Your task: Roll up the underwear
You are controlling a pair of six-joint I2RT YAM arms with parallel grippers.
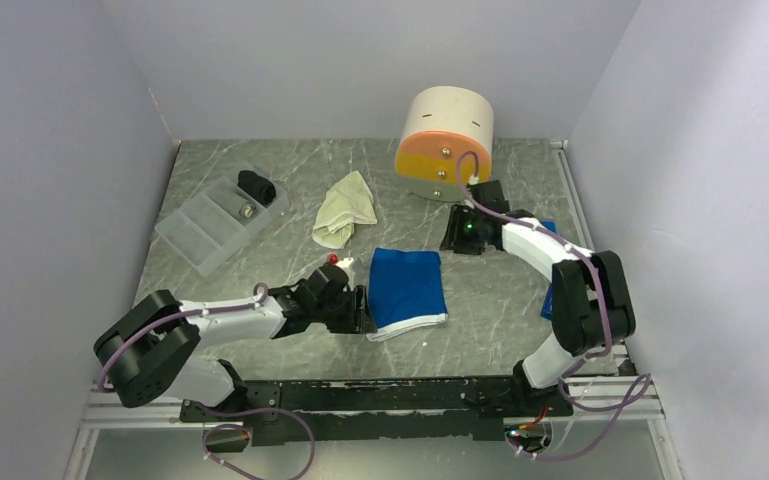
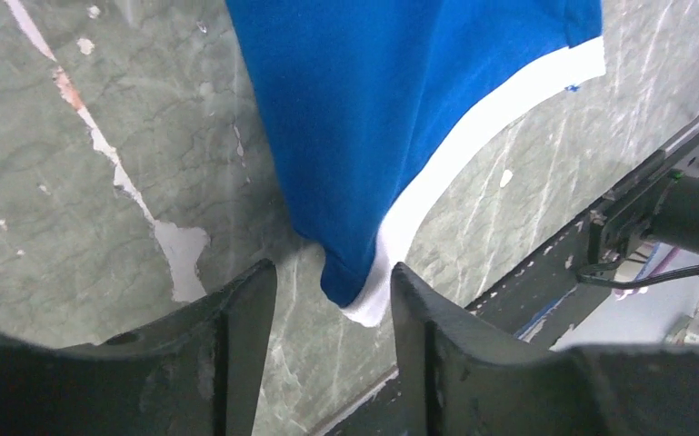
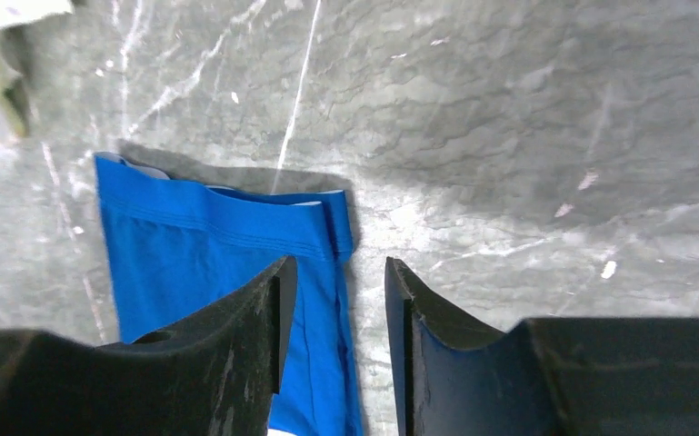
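Observation:
Blue underwear with a white waistband (image 1: 406, 290) lies folded flat at the centre of the table, the band towards the front. At its front left corner is my left gripper (image 1: 364, 312). In the left wrist view, the corner's bunched white band (image 2: 389, 263) lies between the spread fingers, with gaps on both sides. My right gripper (image 1: 463, 240) is off the cloth's back right corner. In the right wrist view its open fingers (image 3: 400, 313) hold nothing. The back edge of the blue cloth (image 3: 254, 218) shows there, left of and above the fingertips.
A clear divided tray (image 1: 203, 232) with a black roll (image 1: 257, 186) stands at the back left. A pale yellow cloth (image 1: 346, 208) lies behind the underwear, and a rounded drawer box (image 1: 450, 125) stands at the back. Open table lies around the right gripper.

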